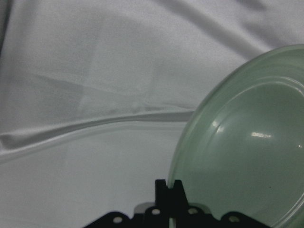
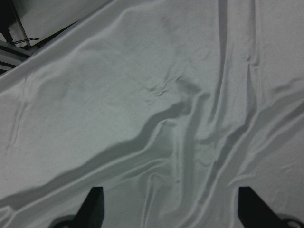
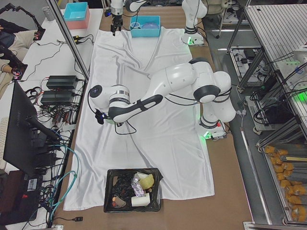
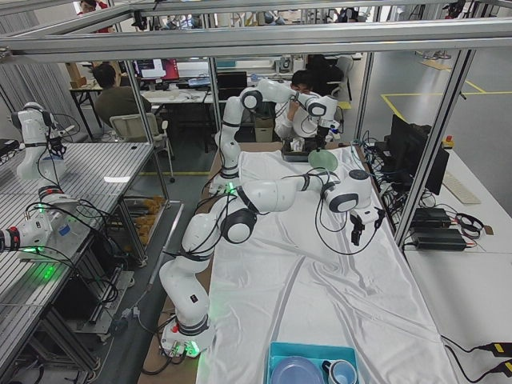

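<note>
A pale green plate (image 4: 323, 160) is at the far end of the white cloth in the camera right view; in the camera left view the arm mostly hides it. The left wrist view shows my left gripper shut on the near-left rim of the green plate (image 1: 242, 156), its curved edge running up to the fingertips. My right gripper (image 4: 359, 236) hangs over the cloth at the right edge in the camera right view; in the right wrist view its fingers (image 2: 96, 204) stand wide apart with only rumpled cloth (image 2: 142, 118) below them.
A black lined bin (image 3: 108, 189) with assorted items stands at the near end in the camera left view. A blue tub (image 4: 312, 351) holding a plate and mug sits at the opposite end. A monitor and cables line one side. Much of the cloth is clear.
</note>
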